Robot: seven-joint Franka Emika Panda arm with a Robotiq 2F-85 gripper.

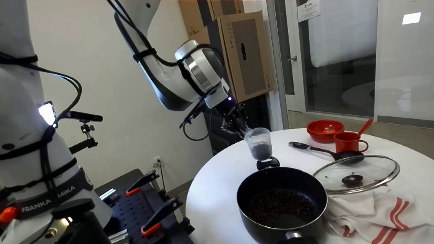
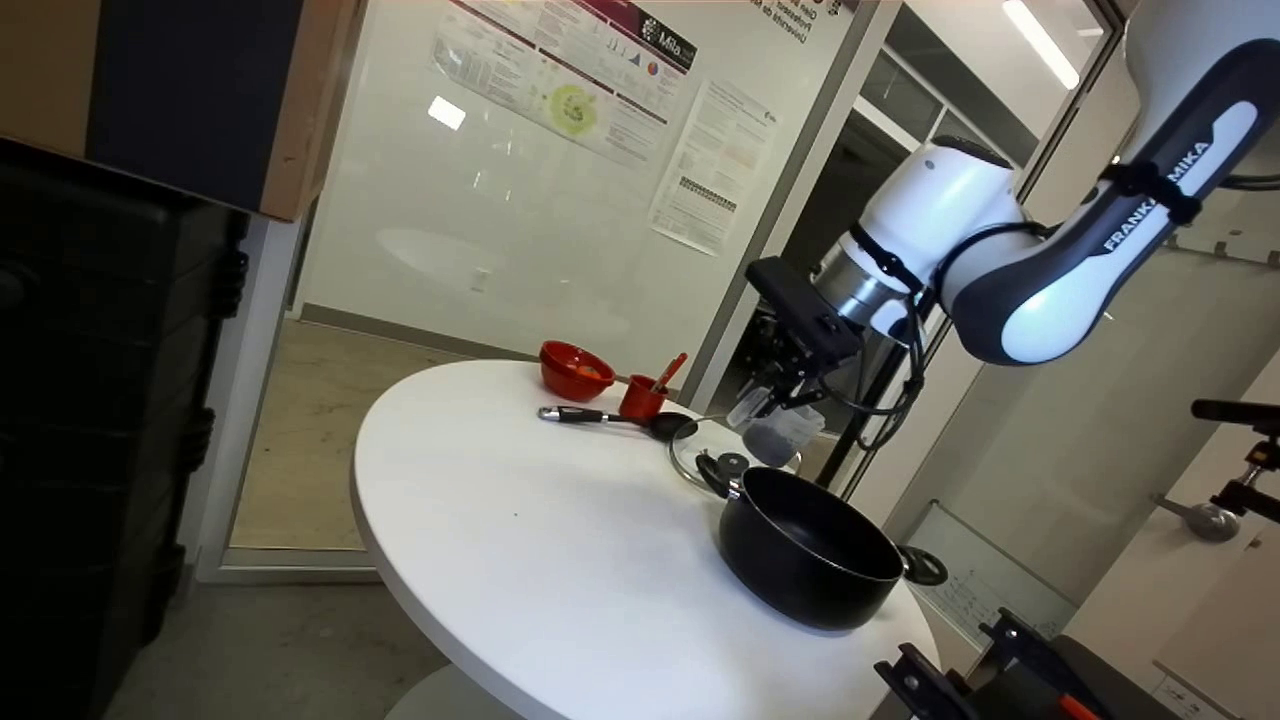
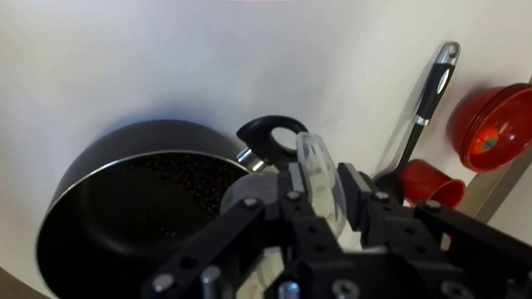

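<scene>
A clear plastic cup point(image 1: 260, 145) with dark contents in its lower part hangs in the air by the far handle of the black pot point(image 1: 280, 171). My gripper point(image 1: 242, 126) is shut on the cup's handle, which shows as a clear piece point(image 3: 320, 182) between the fingers in the wrist view. The cup leans slightly. Dark beans point(image 1: 280, 204) cover part of the pot's bottom. In exterior view 2 the cup point(image 2: 777, 432) appears above and behind the pot's rim point(image 2: 828, 553).
A glass lid point(image 1: 376, 170) rests on a white, red-striped towel point(image 1: 382, 219) right of the pot. Behind are a black ladle point(image 1: 317, 149), a red mug point(image 1: 347, 142) and a red bowl point(image 1: 321, 137). The table left of the pot is clear.
</scene>
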